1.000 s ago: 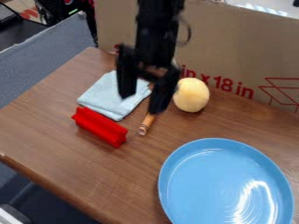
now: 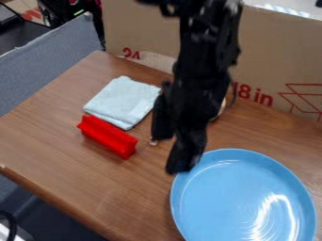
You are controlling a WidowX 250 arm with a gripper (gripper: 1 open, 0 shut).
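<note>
My dark gripper (image 2: 174,151) reaches down at the centre, just above and left of the blue plate (image 2: 242,202). Its fingers point downward; what is between them is hard to see. Behind it, a pale yellow round object and a thin orange stick are almost wholly hidden. A red object (image 2: 108,136) lies at the left, in front of a folded light-blue cloth (image 2: 120,101).
A cardboard box (image 2: 277,66) stands along the back of the wooden table (image 2: 101,193). The table's left edge borders a grey surface. Bare wood lies left of the plate.
My gripper has come down and toward the front right, now covering most of the yellow object and the orange stick. The other things lie where they were.
</note>
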